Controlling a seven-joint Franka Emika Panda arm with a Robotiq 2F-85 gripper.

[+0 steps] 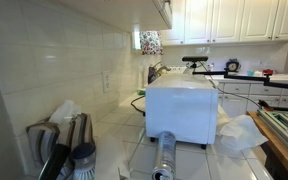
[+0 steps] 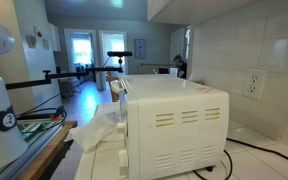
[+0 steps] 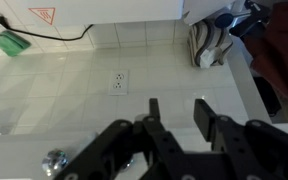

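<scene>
My gripper shows in the wrist view as two dark fingers, with a clear gap and nothing between their tips. Behind them is the white tiled wall with an outlet. A white boxy appliance stands on the tiled counter, its vented side facing exterior view 2. In front of it, a silver cylindrical can lies on the counter. The gripper's fingers are not visible in either exterior view; only a white arm part shows at the left of exterior view 2.
A striped cloth item and a brush stand by the wall. A crumpled translucent bag lies beside the appliance. Round metal knobs appear low in the wrist view. A dark cord runs along the counter. Cabinets hang overhead.
</scene>
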